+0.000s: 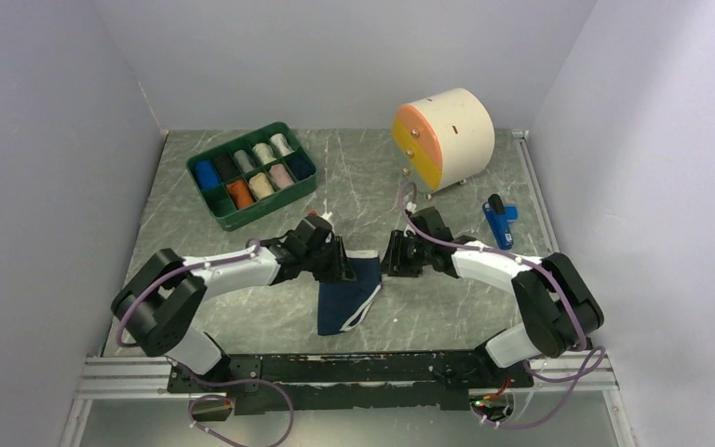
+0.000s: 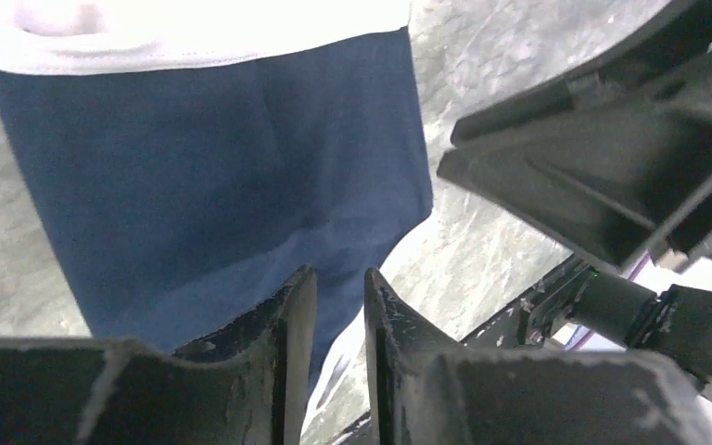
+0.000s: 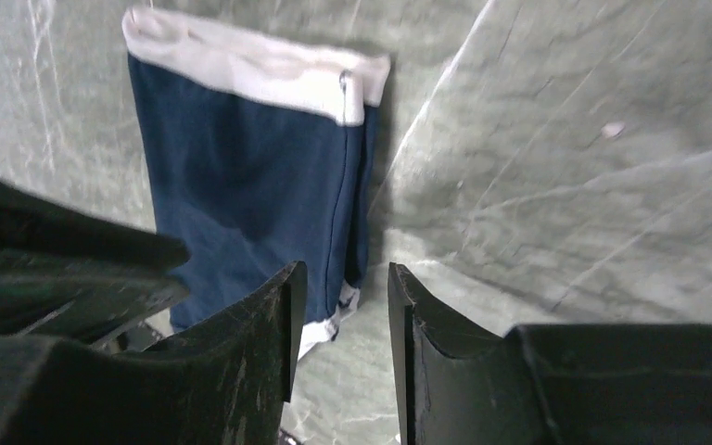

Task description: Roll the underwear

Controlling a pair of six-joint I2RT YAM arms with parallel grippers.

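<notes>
Dark navy underwear with a white waistband (image 1: pixel 344 305) lies folded on the grey table in front of the arms. Its waistband edge faces the back, and white trim runs along the lower right side. In the left wrist view the navy cloth (image 2: pixel 213 167) lies flat beneath my left gripper, whose fingers stand part open with a gap between them. My right gripper is open beside the cloth's right edge, where the folded layers (image 3: pixel 345 204) show. Neither gripper has cloth between its fingers.
A green divided box (image 1: pixel 233 222) with several rolled cloths stands at the back left. At the back right is a white drum-shaped cabinet (image 1: pixel 461 135) with coloured drawers. A blue object (image 1: pixel 498 223) lies at the right edge. Table space behind the cloth is clear.
</notes>
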